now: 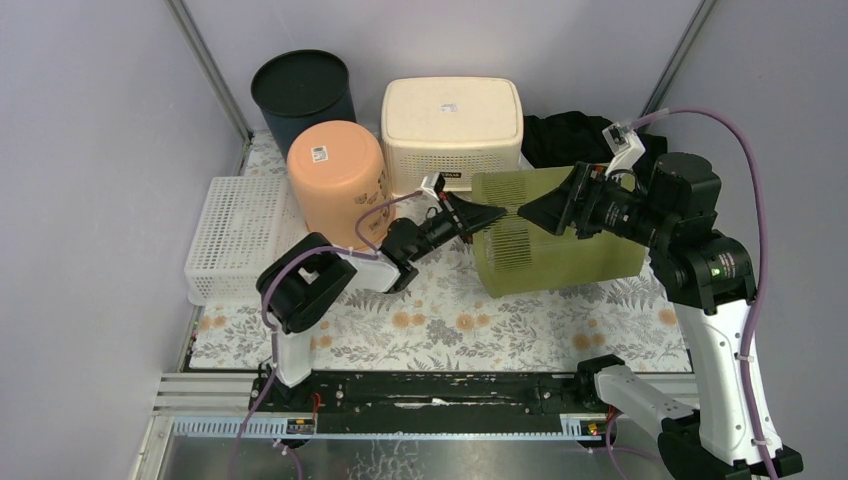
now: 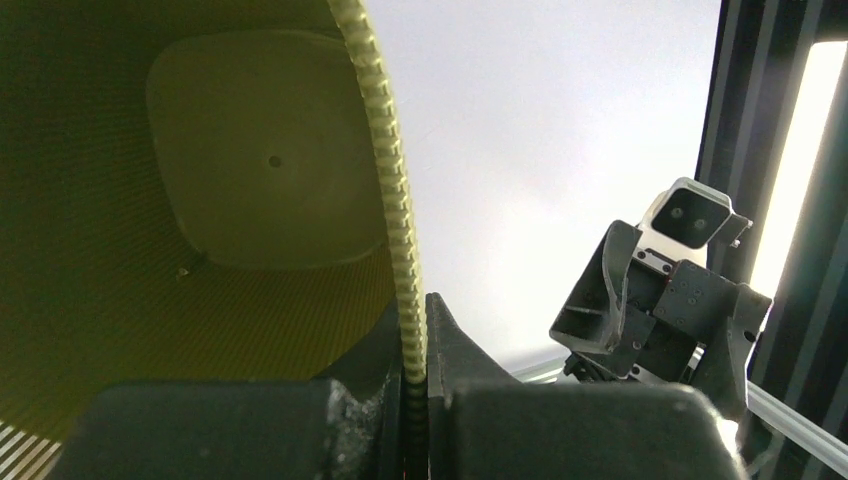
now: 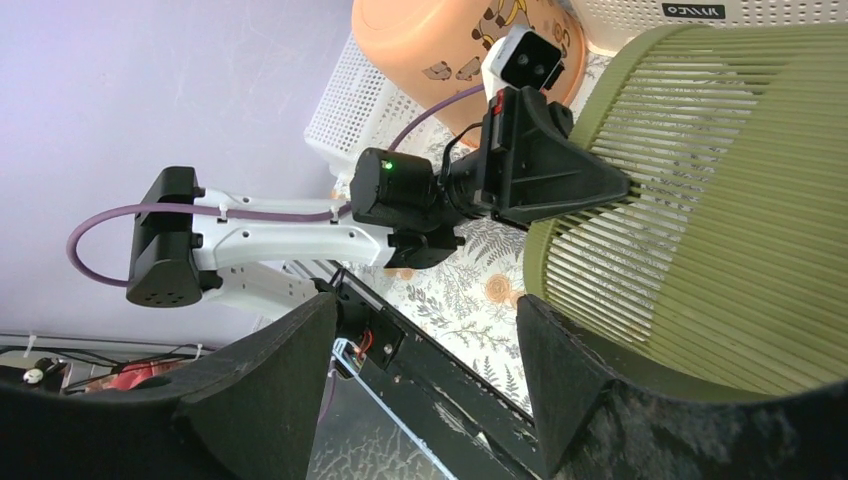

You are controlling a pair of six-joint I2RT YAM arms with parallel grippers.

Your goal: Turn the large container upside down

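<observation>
The large olive-green container (image 1: pixel 560 265) lies on its side, its open mouth toward my left arm; its hollow inside and bottom (image 2: pixel 270 160) fill much of the left wrist view. My left gripper (image 1: pixel 488 218) is shut on the container's ribbed rim (image 2: pixel 395 200). My right gripper (image 1: pixel 545 210) is raised over the container's slatted side (image 3: pixel 720 200), open, with nothing seen between its fingers in the right wrist view.
A cream lidded basket (image 1: pixel 450 110), peach bucket (image 1: pixel 330 175) and dark bin (image 1: pixel 300 85) stand at the back. A white mesh basket (image 1: pixel 230 240) is at left, black cloth (image 1: pixel 560 135) at back right. The front floral table is clear.
</observation>
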